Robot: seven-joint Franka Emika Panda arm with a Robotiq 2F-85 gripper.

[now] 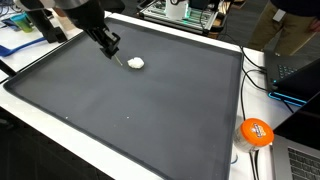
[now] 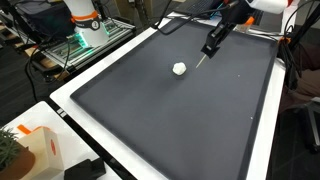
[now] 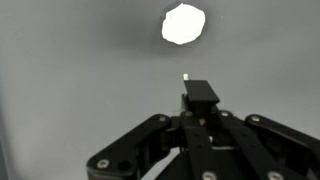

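My gripper (image 1: 114,53) is shut on a thin pale stick (image 2: 202,61) that slants down from its fingertips. In the wrist view only the stick's light tip (image 3: 186,77) shows past the black fingers (image 3: 201,92). A small white blob-shaped piece (image 1: 136,63) lies on the dark grey board (image 1: 150,110). The stick's lower end is beside this white piece, apart from it; whether it touches the board I cannot tell. Seen from the wrist, the white piece (image 3: 183,24) is beyond the fingertips, near the top edge.
Most of the board is bare, framed by a white table edge (image 2: 130,158). An orange-topped container (image 1: 254,133) stands at the right, off the board, near laptops (image 1: 292,80). Another robot arm (image 2: 90,28) stands outside the board.
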